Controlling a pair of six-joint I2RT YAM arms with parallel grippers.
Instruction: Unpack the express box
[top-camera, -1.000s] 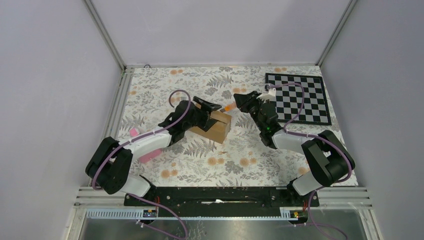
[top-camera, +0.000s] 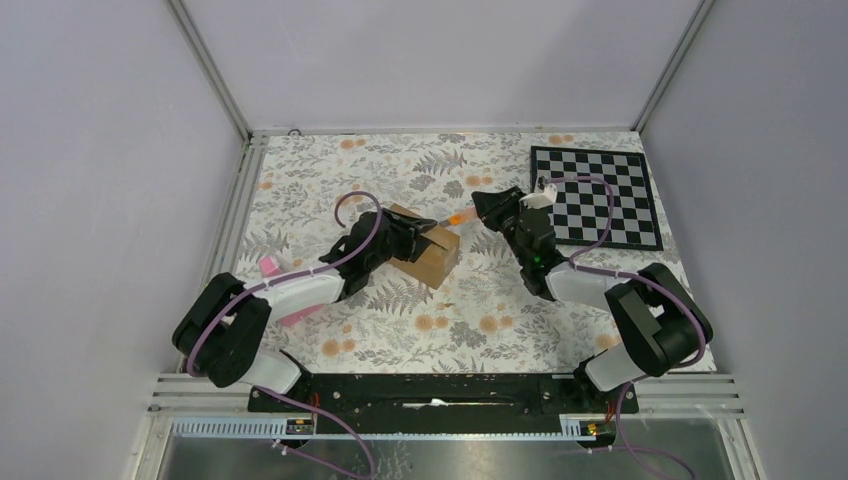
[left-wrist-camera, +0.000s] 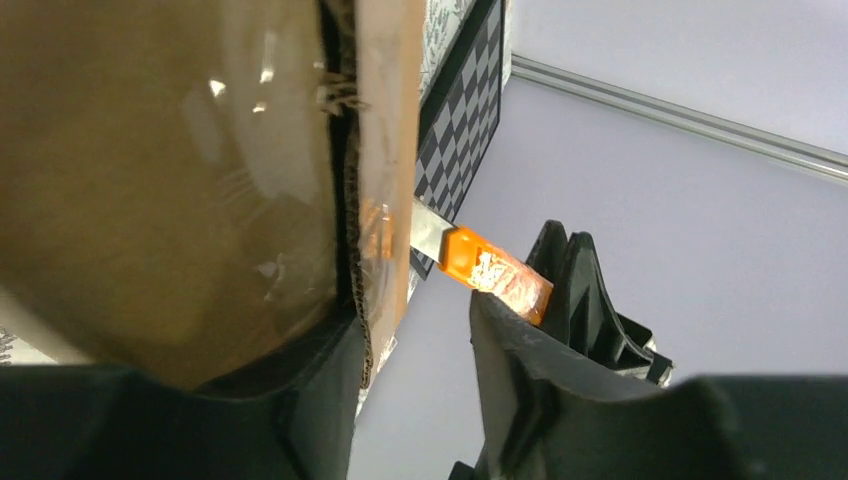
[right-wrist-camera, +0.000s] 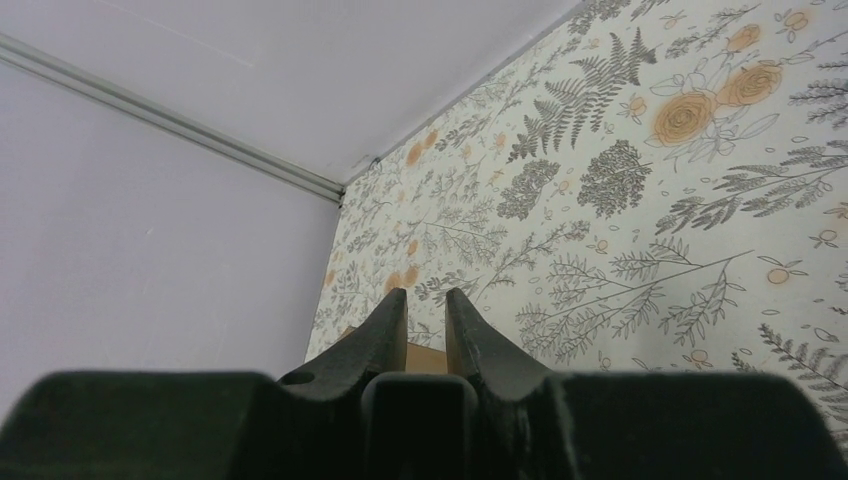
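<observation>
The brown cardboard box (top-camera: 432, 266) sits left of the table's middle, partly hidden by my left arm. In the left wrist view its taped flap edge (left-wrist-camera: 385, 150) stands beside the left finger (left-wrist-camera: 335, 385). My left gripper is part open at this edge, with a gap between its fingertips; whether the edge lies within the fingers is hard to tell. My right gripper (top-camera: 480, 208) is shut on an orange utility knife (left-wrist-camera: 500, 275) with its blade out towards the box. The blade's tip is hidden behind the flap's clear tape.
A black-and-white checkered board (top-camera: 600, 198) lies at the back right. Under the left arm is a pink object (top-camera: 300, 314), partly covered. The floral tablecloth (top-camera: 480, 330) is clear in front of the box.
The left gripper's fingers have come closer together and the hand has turned slightly. The box has turned a little. My right gripper, with the knife, has moved only slightly.
</observation>
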